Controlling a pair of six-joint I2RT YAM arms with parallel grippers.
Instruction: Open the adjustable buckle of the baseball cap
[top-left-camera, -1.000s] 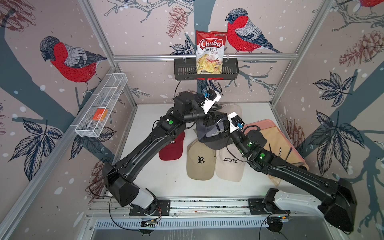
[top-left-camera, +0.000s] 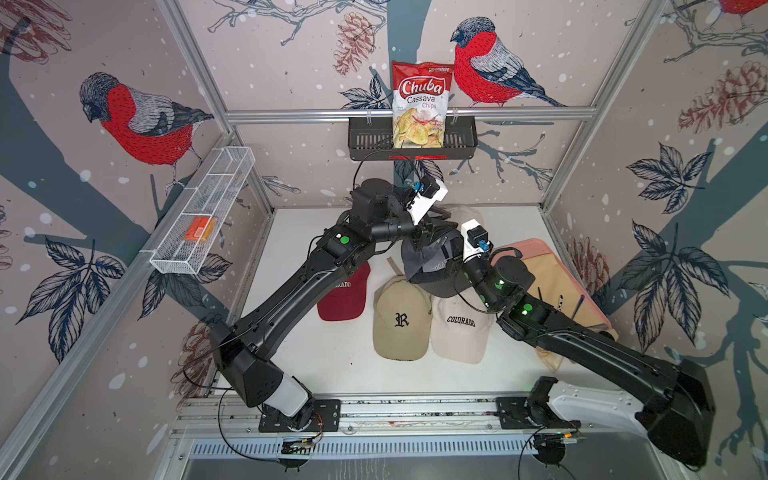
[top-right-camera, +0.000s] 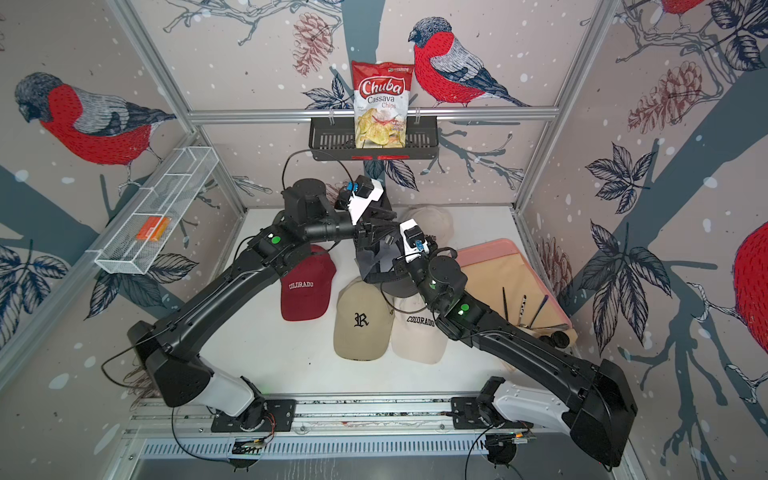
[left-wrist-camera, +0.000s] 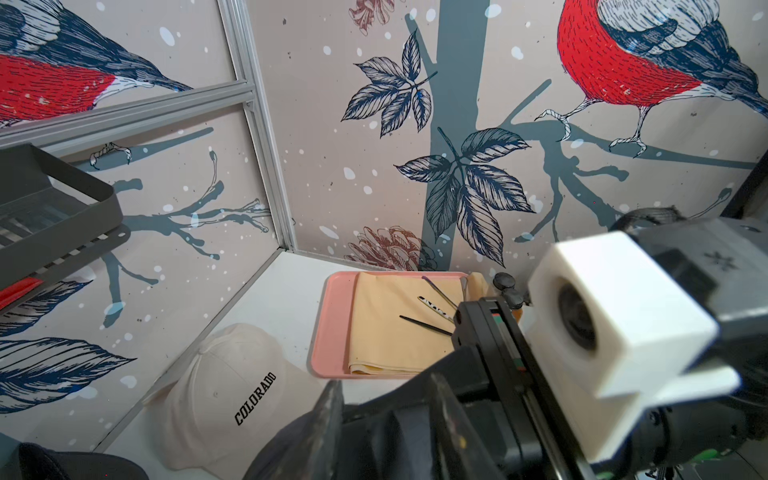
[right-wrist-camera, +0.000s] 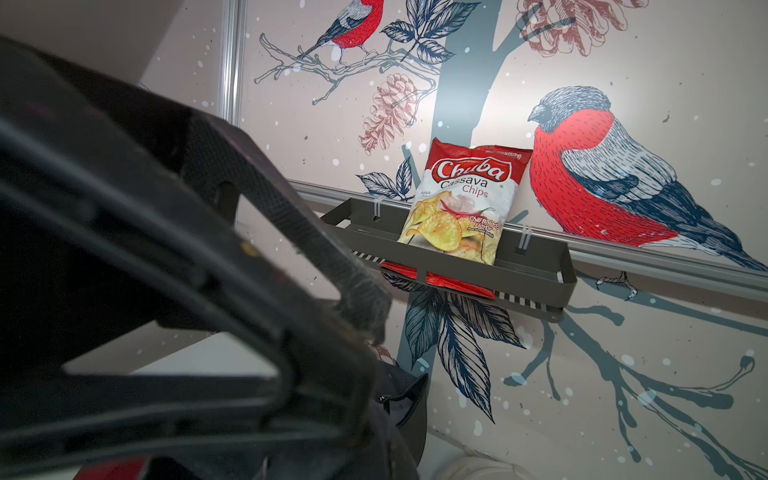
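A dark grey baseball cap is held up between both grippers over the other caps at the middle back of the table. My left gripper is at the cap's upper part; its blurred fingers show low in the left wrist view, apart, and what lies between them is unclear. My right gripper is at the cap's right side, its fingers crowded by the left gripper in the right wrist view. Whether it is shut on fabric cannot be made out. The cap's buckle is hidden.
A red cap, an olive cap and cream cap lie below. A pink tray with cloth and thin tools is at the right. A dark shelf with chips hangs behind; a wire basket is at the left wall.
My left gripper has risen slightly and shifted right, and the grey cap has tilted and moved a little with the grippers. The right arm has shifted slightly.
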